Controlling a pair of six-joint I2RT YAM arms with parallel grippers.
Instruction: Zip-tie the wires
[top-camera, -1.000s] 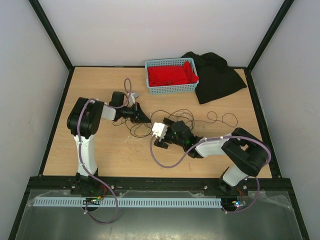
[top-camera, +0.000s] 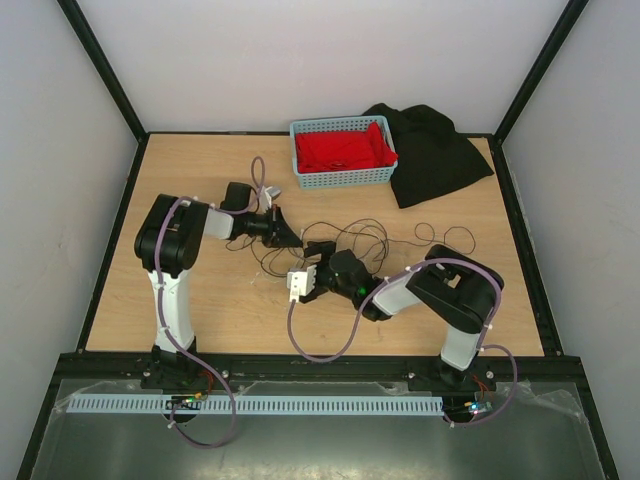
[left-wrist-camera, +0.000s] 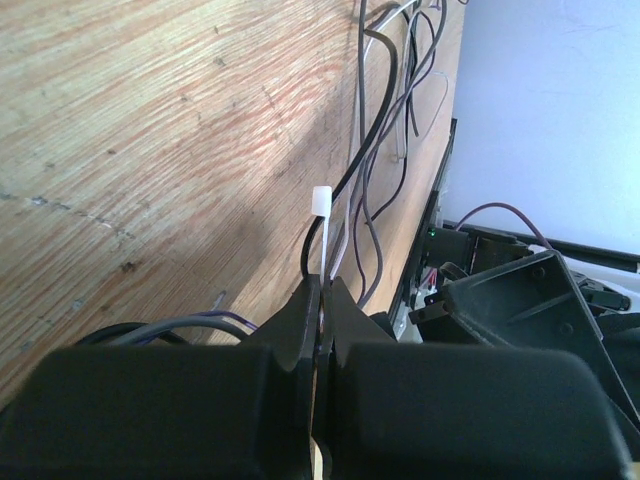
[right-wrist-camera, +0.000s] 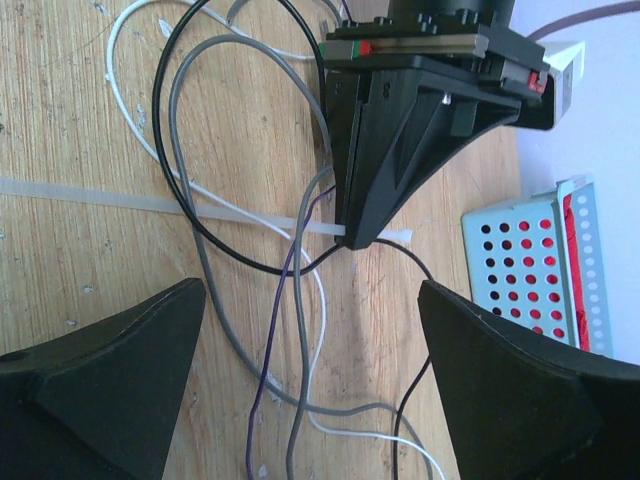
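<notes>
A thin white zip tie (left-wrist-camera: 322, 203) sticks up from the tips of my left gripper, which is shut on it. In the right wrist view the zip tie (right-wrist-camera: 100, 197) runs as a pale strip across the table to the left fingertips (right-wrist-camera: 357, 232), with a short end beyond them. Black, grey, white and purple wires (right-wrist-camera: 300, 330) cross over or under that strip; the exact layering is hard to tell. My right gripper stands open above the wires, one finger on each side, nothing gripped. From above, the right gripper (top-camera: 311, 270) is just right of the left gripper (top-camera: 299, 242).
Behind the arms stands a blue basket (top-camera: 345, 180) with red cloth (top-camera: 340, 150) in it. A black cloth (top-camera: 430, 155) lies at the back right. Loose wire loops (top-camera: 372, 235) spread to the right. The table's front left (top-camera: 250, 320) is clear.
My right gripper has shifted slightly to the left in the top view and its wrist has turned, the arm swinging left with it. The left arm has stayed still.
</notes>
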